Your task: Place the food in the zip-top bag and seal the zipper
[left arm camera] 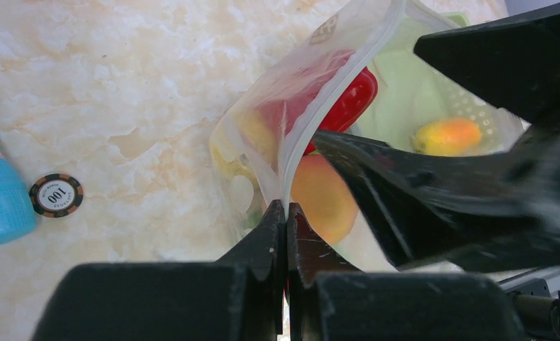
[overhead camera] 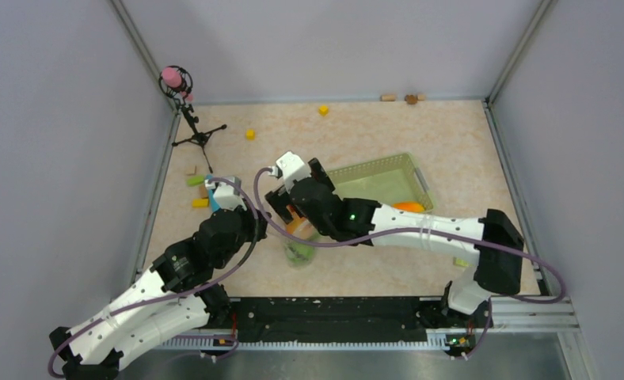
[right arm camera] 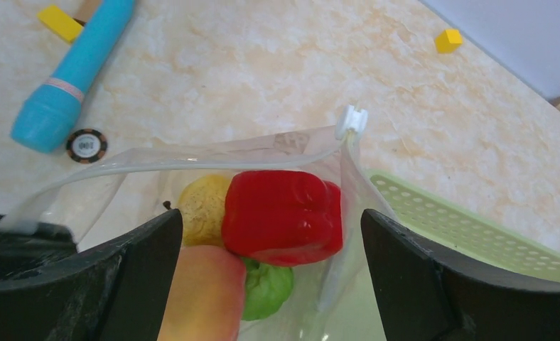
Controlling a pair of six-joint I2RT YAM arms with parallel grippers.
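Note:
The clear zip bag (left arm camera: 241, 163) holds a red pepper (right arm camera: 281, 213), a yellow item (right arm camera: 202, 206), a peach-coloured piece (right arm camera: 202, 291) and a green piece (right arm camera: 266, 291). My left gripper is shut on the bag's edge. My right gripper stands open above the bag's mouth, its fingers either side of the pepper and peach-coloured piece; in the left wrist view they reach in over the bag.
A green basket (overhead camera: 372, 170) with an orange item (overhead camera: 409, 207) lies right of the bag. A blue bottle (right arm camera: 74, 78), a poker chip (right arm camera: 87, 145) and small blocks sit on the left and back. The back table is mostly clear.

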